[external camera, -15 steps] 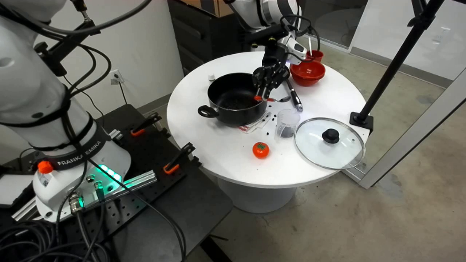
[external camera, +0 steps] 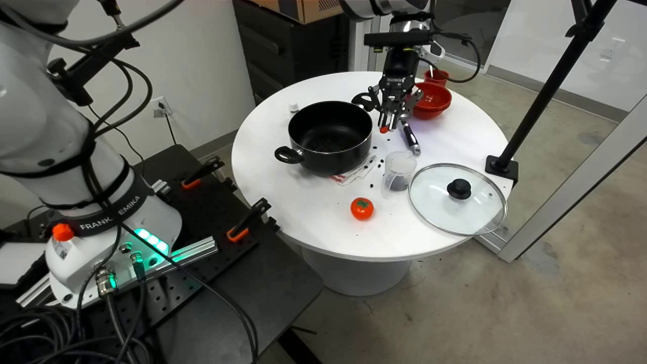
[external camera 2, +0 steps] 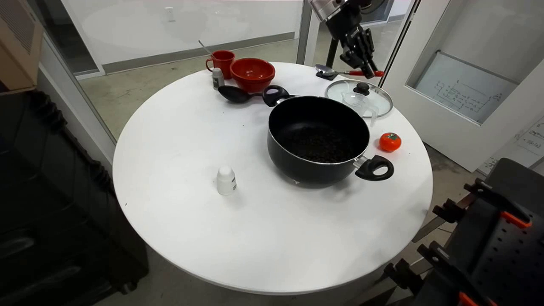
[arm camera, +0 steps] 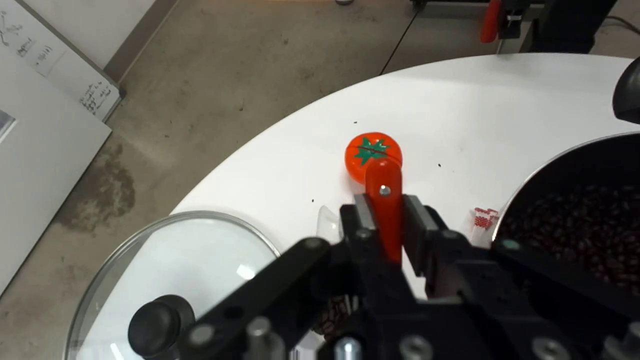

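In the wrist view my gripper is shut on the red handle (arm camera: 384, 180) of a spoon. In exterior view 2 the spoon's metal bowl (external camera 2: 324, 69) points left, away from my gripper (external camera 2: 371, 70), and it seems to be held above the far side of the table. A black pot (external camera 2: 318, 137) holding dark beans (external camera 2: 321, 145) stands to one side of the gripper. A clear plastic cup (external camera: 400, 172) with dark beans at its bottom is on the table, largely hidden by the gripper in the wrist view.
A glass lid (external camera: 433, 197) lies near the table's edge, with a tomato (external camera: 362, 209) close by. Red bowls (external camera: 431, 100), a red mug (external camera 2: 222, 61) and a black ladle (external camera 2: 234, 94) stand behind the pot. A white shaker (external camera 2: 225, 181) sits alone in clear space.
The gripper has moved right, from beside the pot's rim toward the red bowls, and turned. The spoon, earlier seen sideways near the rim, now shows only its red handle end in exterior view 1.
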